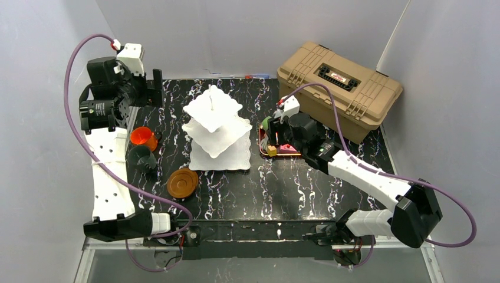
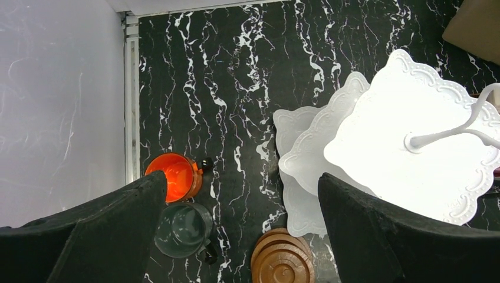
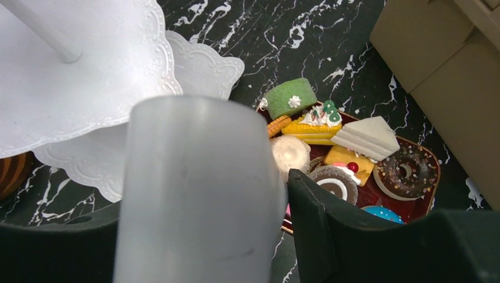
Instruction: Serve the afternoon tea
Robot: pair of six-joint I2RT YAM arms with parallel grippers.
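Note:
A white three-tier stand [image 1: 219, 154] with scalloped square plates stands mid-table. To its left are an orange cup [image 2: 177, 177], a dark glass cup [image 2: 181, 227] and wooden coasters [image 2: 282, 265]. My left gripper hangs open and empty high at the back left. A red tray [image 3: 421, 201] of pastries and sandwiches lies right of the stand. Above it is my right gripper [image 1: 276, 132], with a blurred, translucent grey object [image 3: 197, 188] between its fingers; what it is, and whether it is firmly held, is unclear.
A tan hard case [image 1: 339, 82] fills the back right, behind the tray. The front middle and front right of the table [image 1: 295, 188] are clear. Grey walls bound the sides and back.

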